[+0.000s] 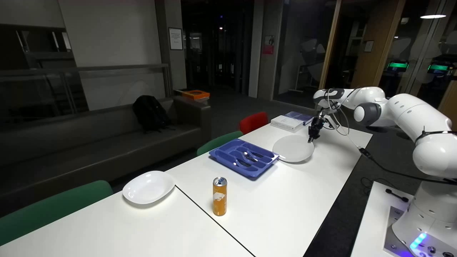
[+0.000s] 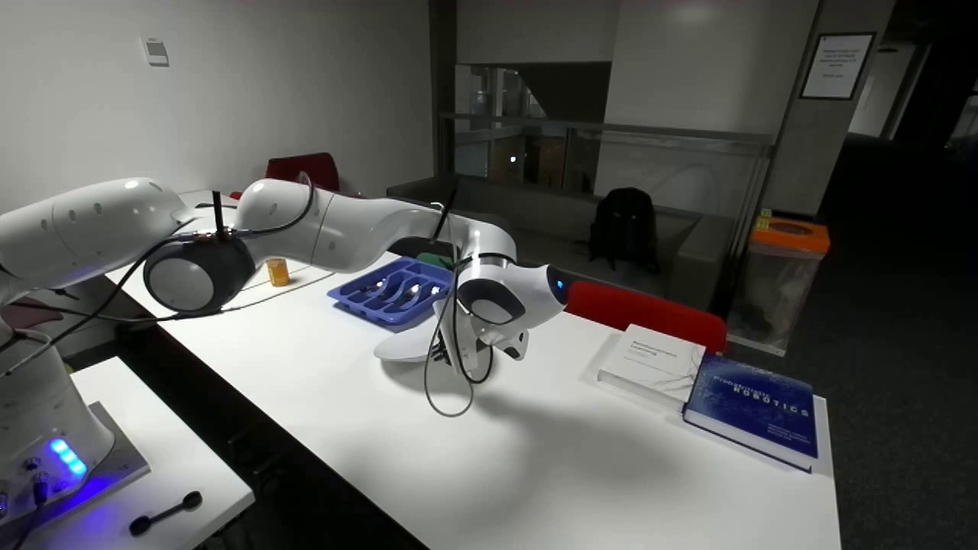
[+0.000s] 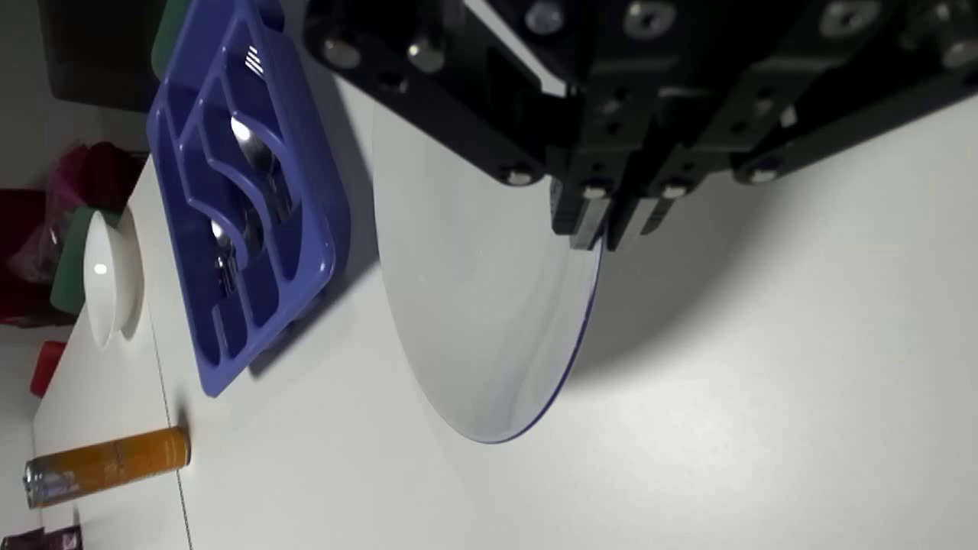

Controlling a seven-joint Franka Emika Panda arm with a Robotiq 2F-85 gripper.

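Observation:
A round white plate is beside the blue cutlery tray, toward the table's far end. My gripper is shut on the plate's rim, with the rim pinched between the fingertips. In the wrist view the plate slants away from the fingers, and a dark shadow lies on the table beside it. The second exterior view shows the plate partly hidden behind the wrist of the arm. How high it stands off the table is hard to tell.
The blue cutlery tray holds several utensils. An orange can stands upright near the table seam, and a white bowl sits farther left. A white book and a blue book lie at the far end. The table's near side is clear.

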